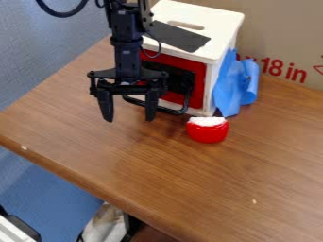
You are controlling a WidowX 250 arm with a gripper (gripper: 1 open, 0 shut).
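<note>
My black gripper (pixel 128 110) hangs over the wooden table in front of a white box (pixel 199 25) with a red front and a dark handle bar. Its two fingers stand apart, with nothing visible between them. A red round container (pixel 207 133) with white on top sits on the table to the right of the gripper, apart from it. A blue crumpled object (pixel 235 87) lies against the box's right side.
The wooden table (pixel 190 189) is clear in the foreground and on the left. A cardboard panel (pixel 288 38) stands behind at the right. The table's front-left edge drops to a blue floor.
</note>
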